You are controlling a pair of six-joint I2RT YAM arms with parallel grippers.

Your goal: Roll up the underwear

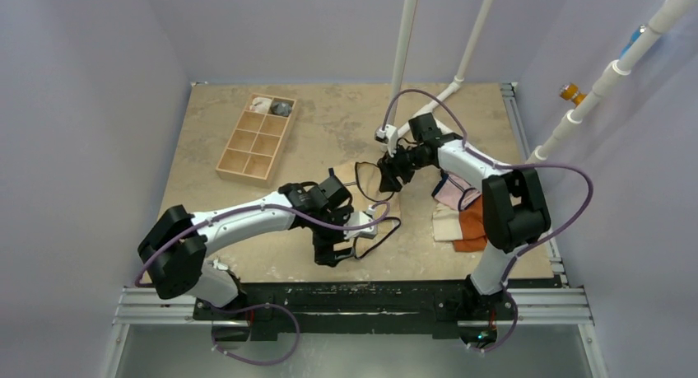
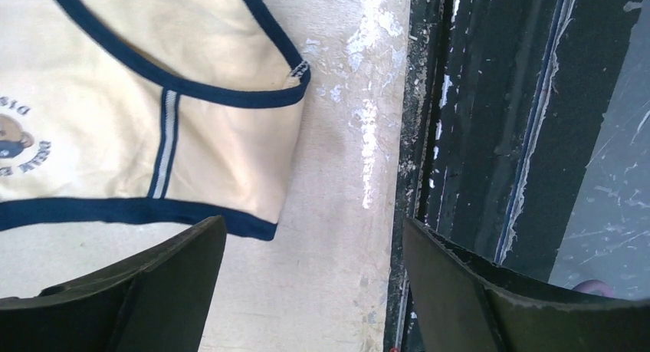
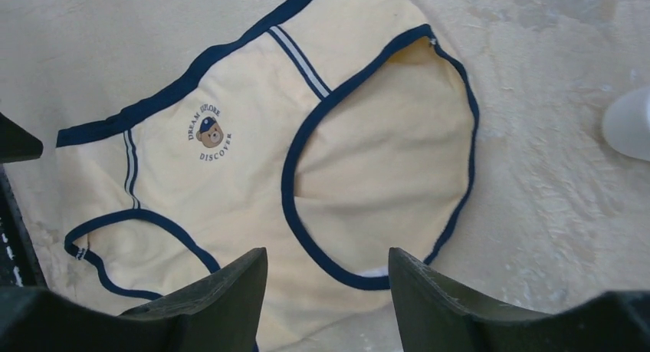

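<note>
Cream underwear (image 3: 245, 176) with navy trim and a small bear print lies spread flat on the table, shown almost whole in the right wrist view. In the left wrist view one corner of the underwear (image 2: 230, 149) lies ahead of my left gripper, whose fingers stand apart over bare table. My right gripper is over the underwear's edge by a leg opening, its fingers also apart and holding nothing. From above, the left gripper (image 1: 344, 254) is at the cloth's near left side and the right gripper (image 1: 391, 183) at its far right. The arms hide parts of the cloth.
A wooden compartment box (image 1: 262, 139) stands at the back left, two small cloth bundles in its far cells. Folded pink cloth (image 1: 458, 193) and an orange and cream cloth (image 1: 472, 230) lie at the right. White pipes (image 1: 401, 57) rise behind the right arm.
</note>
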